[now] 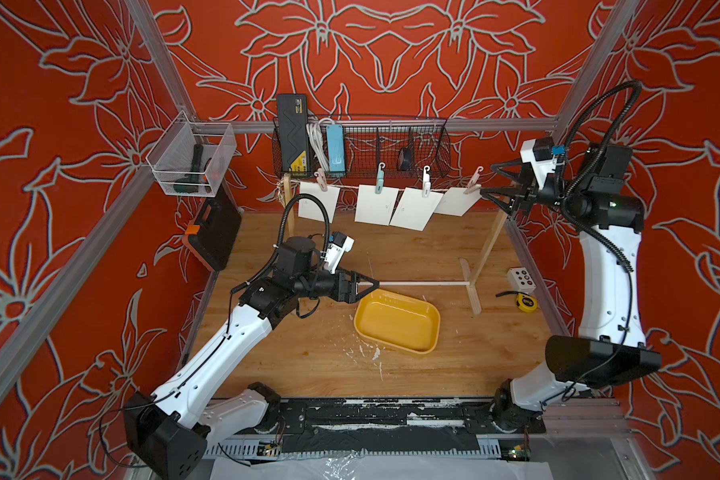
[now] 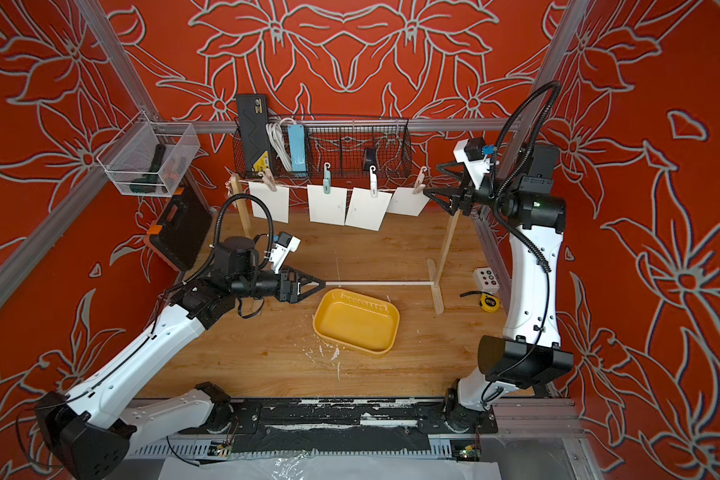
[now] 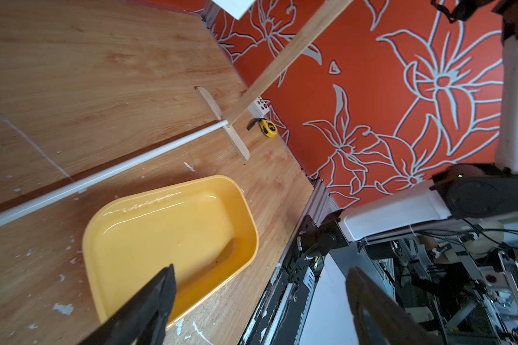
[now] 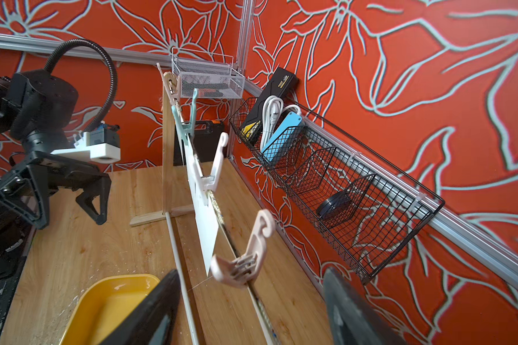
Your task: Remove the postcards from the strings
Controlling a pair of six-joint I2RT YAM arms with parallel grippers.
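Note:
Four white postcards hang from a string on clothespins in both top views: far left (image 1: 318, 204), middle left (image 1: 374, 209), middle right (image 1: 413, 214), far right (image 1: 456, 204). The rightmost pink clothespin (image 4: 241, 261) faces my right gripper (image 1: 494, 182), whose open fingers are just right of it and stop short of touching it, with nothing between them. A white clothespin (image 4: 215, 166) and a mint one hang farther along the string. My left gripper (image 1: 366, 285) stands open and empty, low, above the rear left of the yellow tray (image 1: 396, 340).
A wooden frame (image 1: 488, 244) with a white crossbar carries the string. A wire basket (image 4: 356, 195) runs along the back wall. A clear bin (image 1: 192, 160) and black case (image 1: 212, 236) are at left; a power strip and tape measure sit at right. The front table is clear except for the yellow tray.

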